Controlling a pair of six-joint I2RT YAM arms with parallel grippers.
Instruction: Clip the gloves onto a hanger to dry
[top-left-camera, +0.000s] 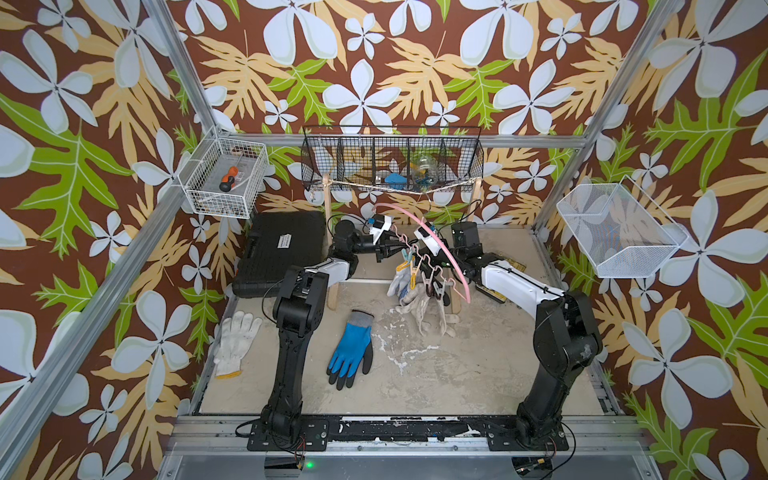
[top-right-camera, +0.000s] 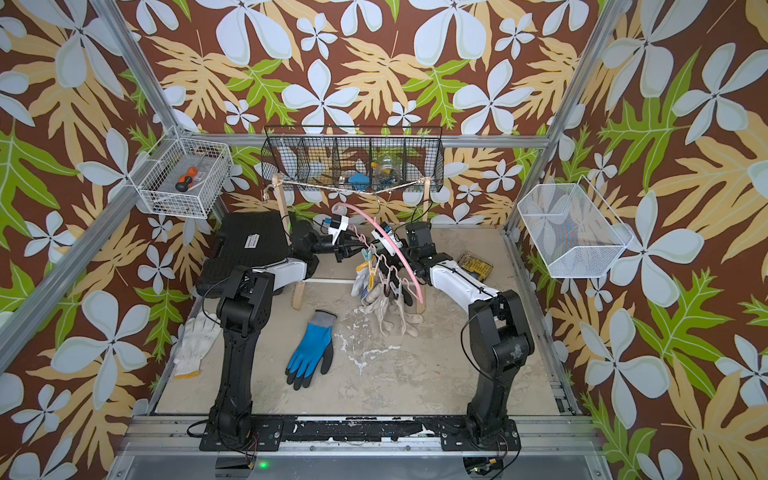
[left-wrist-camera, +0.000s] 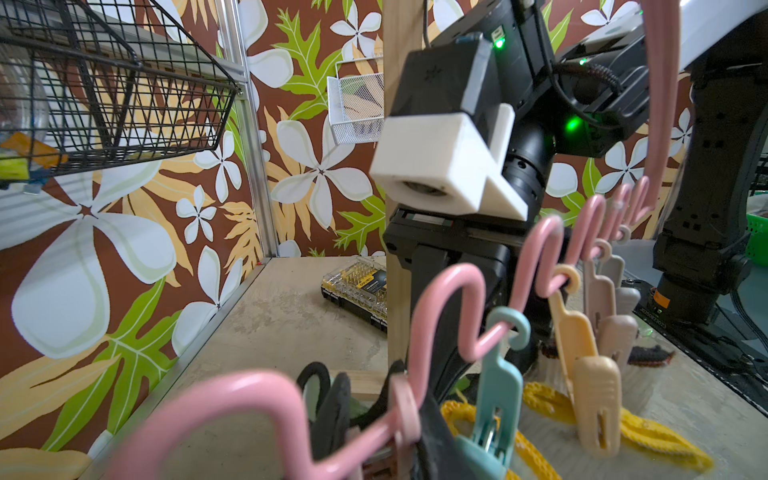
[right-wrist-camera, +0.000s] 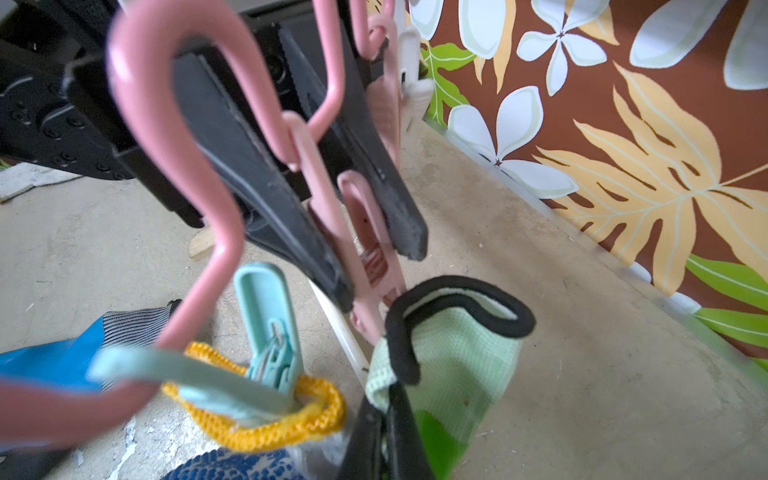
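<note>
A pink hanger (top-left-camera: 436, 240) with several clips hangs at mid-table, pale gloves (top-left-camera: 424, 308) clipped below its near part. In the right wrist view, the fingers of my left gripper are shut on the handles of a pink clip (right-wrist-camera: 332, 216). That clip's lower end is close to the black-edged cuff of a white-and-green glove (right-wrist-camera: 456, 352); whether it encloses cloth cannot be told. My right gripper is shut on the edge of this cuff. A blue glove (top-left-camera: 350, 352) and a white glove (top-left-camera: 237, 340) lie on the table.
A teal clip (right-wrist-camera: 272, 328) with a yellow-edged cuff hangs beside the pink one. Wooden posts (top-left-camera: 328, 216) carry a cord under the black wire basket (top-left-camera: 392, 164). A black case (top-left-camera: 280, 252) sits back left. The front right table is clear.
</note>
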